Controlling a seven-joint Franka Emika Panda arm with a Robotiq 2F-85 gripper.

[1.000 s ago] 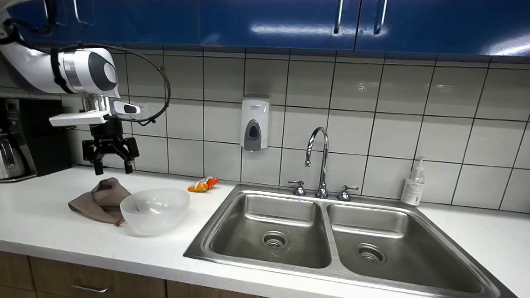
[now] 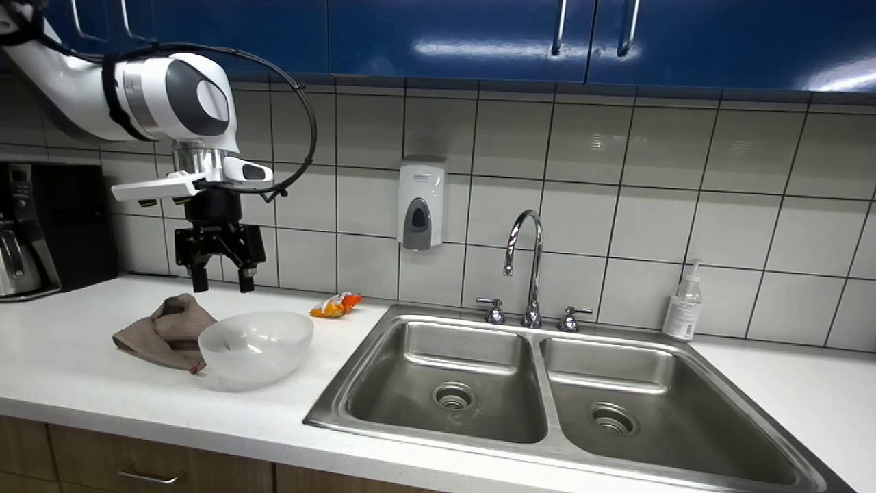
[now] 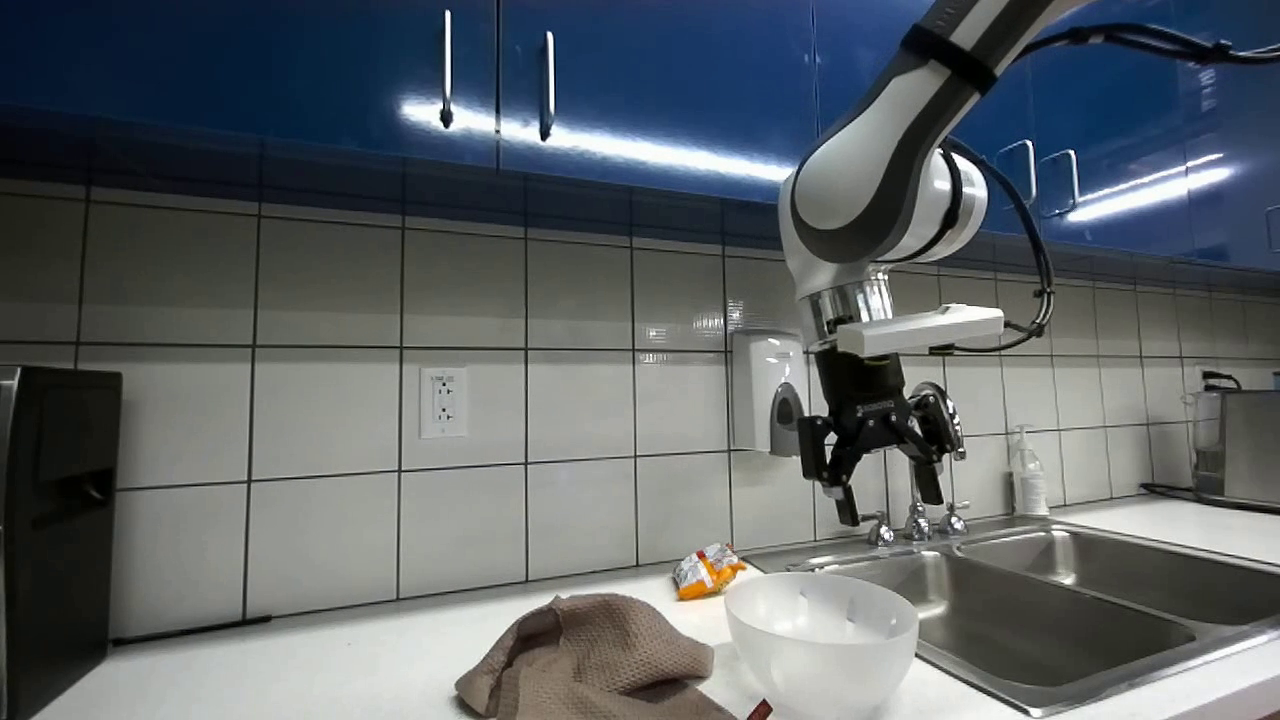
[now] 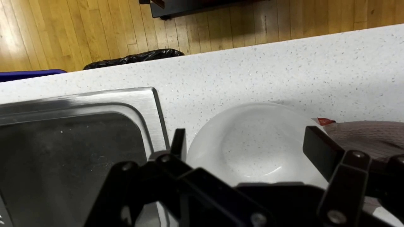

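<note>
My gripper (image 2: 223,284) hangs open above the counter, with nothing between its fingers. Beneath it in the wrist view lies a translucent white bowl (image 4: 257,140), upright and empty, spanning most of the gap between the fingertips. A crumpled brown cloth (image 2: 168,333) rests against the bowl's left side in exterior view 1, and a small red tag (image 4: 325,121) shows at its edge. Behind the bowl, near the tiled wall, sits an orange and white snack bag (image 3: 708,570). The gripper is apart from all of these.
The double steel sink (image 2: 447,386) is right of the bowl, with a faucet (image 2: 534,271) rising at its back. A soap bottle (image 2: 683,308) stands behind it. A coffee maker (image 2: 61,222) occupies the far left. Blue cabinets (image 2: 460,37) hang overhead. The front counter strip is clear.
In exterior view 1 the arm and open gripper have shifted right, from over the cloth towards the bowl. Bowl, cloth and snack bag have stayed put.
</note>
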